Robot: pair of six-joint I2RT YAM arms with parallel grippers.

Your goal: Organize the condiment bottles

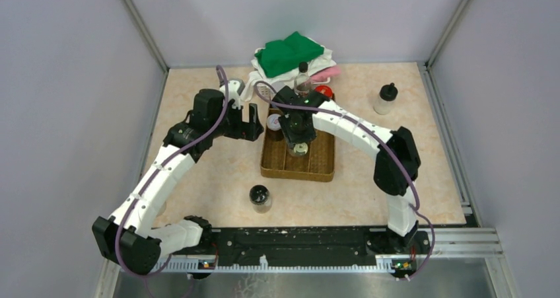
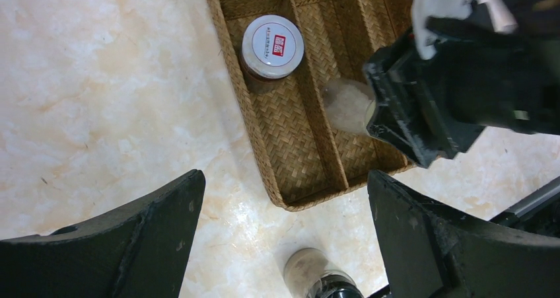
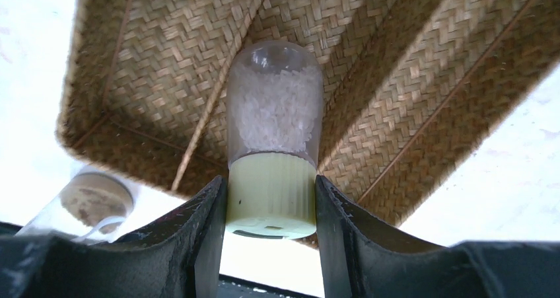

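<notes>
A woven tray (image 1: 314,176) with compartments stands mid-table. A clear salt bottle (image 3: 274,106) with a pale green cap lies on its side in the middle compartment. My right gripper has its fingers on either side of that cap, apparently touching it. A jar with a white lid (image 2: 273,45) stands in the left compartment. A red-lidded jar (image 1: 323,90) and a tall bottle (image 1: 303,80) are at the tray's back. My left gripper (image 1: 253,123) hangs open and empty left of the tray.
A black-lidded jar (image 1: 260,199) stands on the front table, another bottle (image 1: 386,100) at the back right. A pile of cloths (image 1: 290,53) lies behind the tray. The table's left and right sides are mostly clear.
</notes>
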